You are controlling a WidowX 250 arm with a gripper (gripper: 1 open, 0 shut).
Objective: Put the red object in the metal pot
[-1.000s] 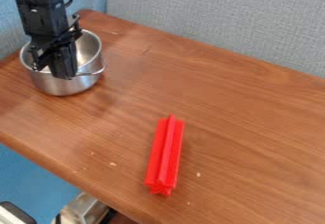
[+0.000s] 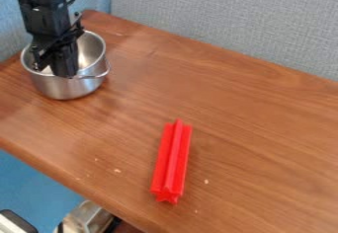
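Note:
A long red object (image 2: 172, 162) with ridged sides lies on the wooden table, toward the front and right of centre. The metal pot (image 2: 87, 86) stands at the table's far left, its handle facing right. My black gripper (image 2: 58, 67) points down over the pot, its lower end at or inside the opening. Whether its fingers are apart or together is unclear at this size. The red object lies well away from the gripper, with bare table between them.
Bare wooden table (image 2: 224, 89) stretches across the middle and right. A grey fabric partition (image 2: 238, 20) rises along the back edge. Beyond the left front edge, metal and black hardware (image 2: 86, 220) sits below the table.

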